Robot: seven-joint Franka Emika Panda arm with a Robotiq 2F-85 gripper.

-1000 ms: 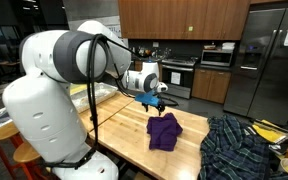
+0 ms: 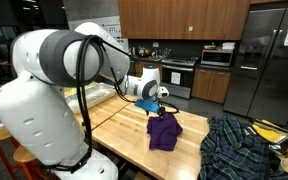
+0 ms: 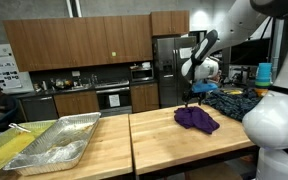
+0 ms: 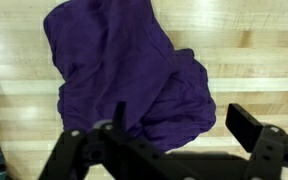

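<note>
A crumpled dark purple cloth (image 2: 164, 132) lies on the light wooden table (image 2: 123, 133). In the second exterior view the same cloth (image 3: 196, 118) is bunched near the table's right side. My gripper (image 2: 162, 107) hangs above the cloth's far part, apart from it as far as I can tell. From the wrist, the cloth (image 4: 124, 75) fills the middle and left, with the open fingers (image 4: 246, 127) spread wide along the lower edge. Part of the cloth shows between them.
A dark plaid cloth (image 2: 229, 147) is heaped on the right. Foil trays (image 3: 56, 142) stand on the left, beside a yellow-green tray (image 3: 12, 145). Bare wood is free around the purple cloth. Stools (image 2: 24, 155) stand at the left.
The arm has shifted slightly, its upper links swinging a little, and the gripper has moved a bit down toward the purple cloth. The cloth looks unchanged.
</note>
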